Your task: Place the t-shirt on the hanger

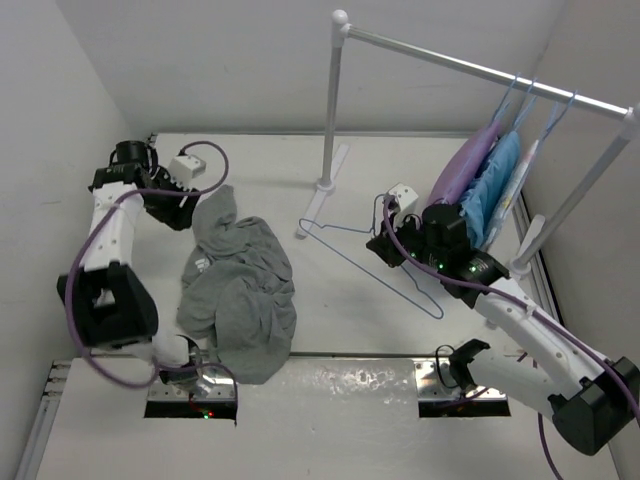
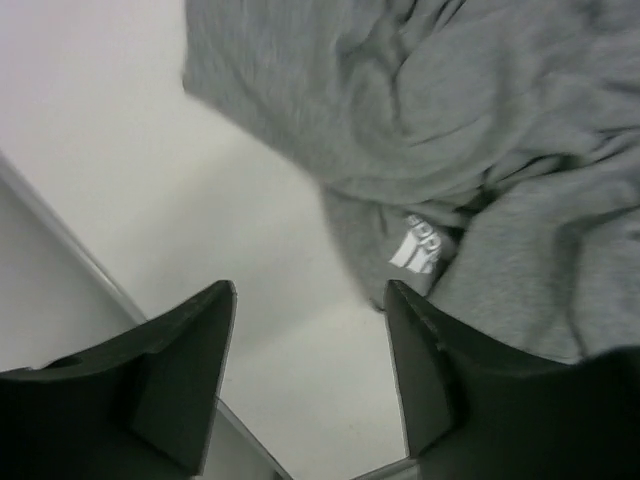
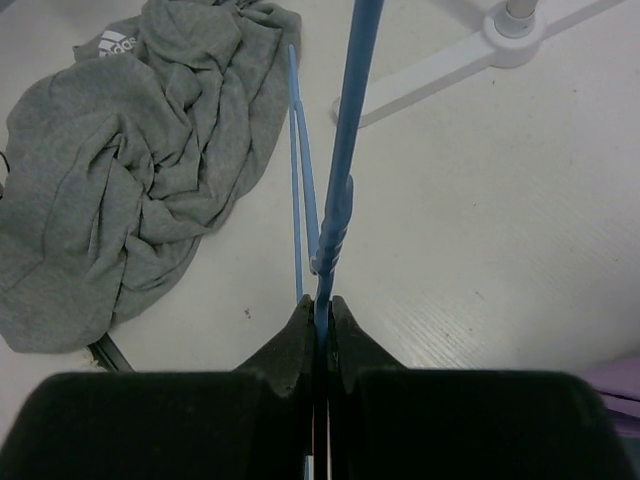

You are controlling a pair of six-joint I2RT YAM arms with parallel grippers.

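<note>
The grey t-shirt (image 1: 240, 280) lies crumpled on the left half of the table, its lower end hanging past the front edge. A white logo (image 2: 416, 246) shows on it in the left wrist view. My left gripper (image 1: 182, 218) is at the shirt's upper left side; its fingers (image 2: 205, 350) stand apart with only table and cloth seen beyond. The right gripper is shut on the blue wire hanger (image 3: 345, 130), gripping it by the neck near the hook. That hanger (image 1: 365, 268) is held over the table's middle, apart from the shirt.
A white rack (image 1: 331, 110) rises at the back and right. Purple, blue and white garments (image 1: 490, 180) hang from its rail beside my right arm. The rack's foot (image 1: 322, 195) lies between shirt and hanger. Bare table (image 1: 340, 330) is free at front centre.
</note>
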